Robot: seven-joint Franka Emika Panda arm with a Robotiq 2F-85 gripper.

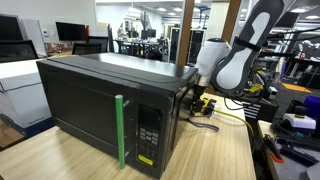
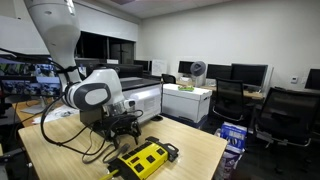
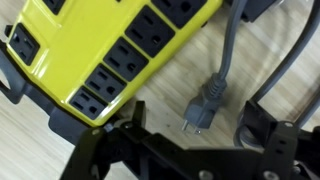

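A yellow and black power strip (image 3: 115,60) with several outlets lies on the wooden table; in exterior view 2 the same strip (image 2: 146,160) is near the front. Beside it, in the wrist view, a grey plug (image 3: 205,103) rests on the tabletop, its prongs pointing toward me and its cord running up. My gripper is open, its black fingers apart on either side of the plug, without gripping it. A black microwave (image 1: 95,105) with a green strip on its front stands on the table in exterior view 1.
More dark cord (image 3: 285,65) curves to the right of the plug. White boxes (image 1: 22,95) stand left of the microwave. Bare table (image 2: 195,143) lies right of the strip in exterior view 2.
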